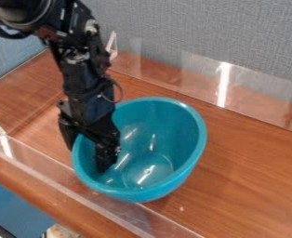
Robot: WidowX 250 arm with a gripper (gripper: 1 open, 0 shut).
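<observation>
A glossy teal bowl [161,149] stands on the wooden table, near its front edge. My black gripper [97,149] reaches down over the bowl's left side, its lower part inside or against the rim. The fingertips are dark and overlap, so whether they are shut on the rim or apart cannot be told.
The wooden table [248,186] is clear to the right of the bowl. A clear panel [24,158] runs along the front edge, and another along the back below a grey wall [211,28].
</observation>
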